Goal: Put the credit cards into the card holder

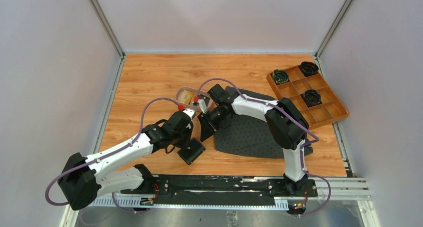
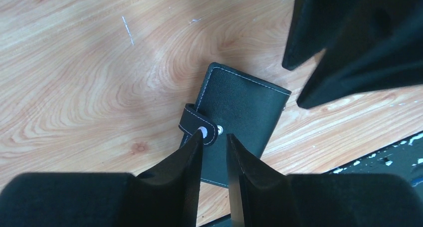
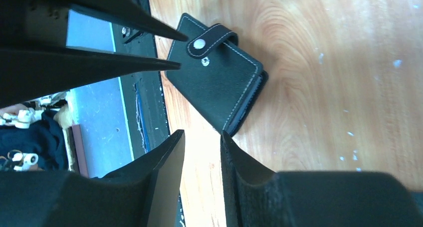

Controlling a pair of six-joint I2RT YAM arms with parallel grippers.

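Observation:
The black card holder [image 1: 191,151] lies closed on the wood near the table's front edge. In the left wrist view, its strap [image 2: 198,125] rests over the cover with the snap beside its stud. My left gripper is partly open above the holder, with bare space between its fingers. My right gripper is also open and empty, apart from the holder [image 3: 218,76] and on its right side in the top view. Each wrist view catches the other gripper's fingers close by. No credit card can be made out; the holder's inside is hidden.
Behind the grippers stands a small pale box [image 1: 180,91] with a yellow item [image 1: 186,97] in it. A dark grey mat [image 1: 254,137] lies under the right arm. At the right is a wooden compartment tray [image 1: 321,115] holding several dark coils. The table's left side is free.

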